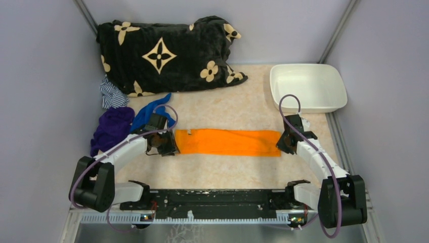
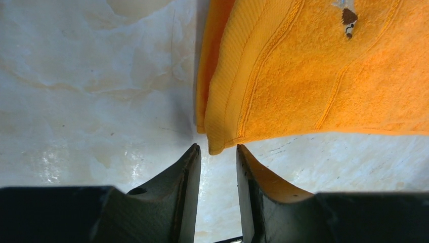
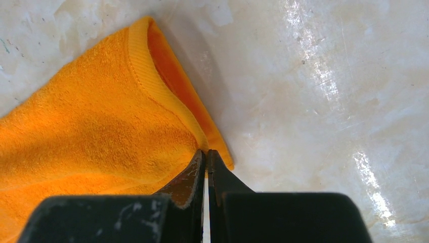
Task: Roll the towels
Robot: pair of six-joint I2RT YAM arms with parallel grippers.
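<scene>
An orange towel lies folded into a long strip across the middle of the table. At its left end my left gripper stands open; in the left wrist view its fingertips sit at a corner of the towel, with the corner's tip between them. My right gripper is shut at the right end of the towel, its tips on the hem; whether any cloth is caught between them I cannot tell.
Blue, purple and striped cloths lie piled at the left. A dark patterned pillow fills the back left, a white basin the back right. The table front is clear.
</scene>
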